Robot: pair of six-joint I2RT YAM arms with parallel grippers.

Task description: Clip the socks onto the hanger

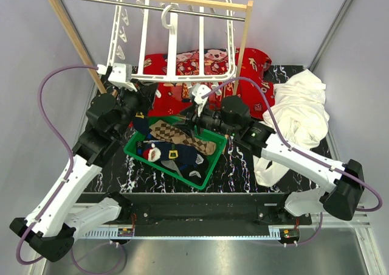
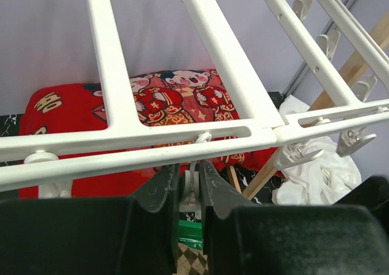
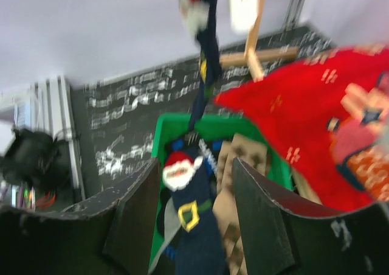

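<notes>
The white hanger [image 1: 172,50] hangs from a wooden rack, with clips under its bars. At its front left corner my left gripper [image 1: 149,91] is shut on a white clip [image 2: 191,187], just below the front bar. A dark sock with a Santa pattern [image 3: 209,50] hangs down in the right wrist view; its upper end is out of that frame, so its hold on the clip is hidden. My right gripper stands open and empty over the green basket [image 1: 214,176]. Inside lie a navy Santa sock [image 3: 197,226] and a checkered sock [image 1: 173,132].
Red patterned cushions [image 1: 252,89] lie behind and beneath the hanger. A white cloth [image 1: 301,107] is heaped on the right of the dark marbled table [image 1: 234,171]. The rack's wooden post [image 1: 245,41] stands close to the right arm.
</notes>
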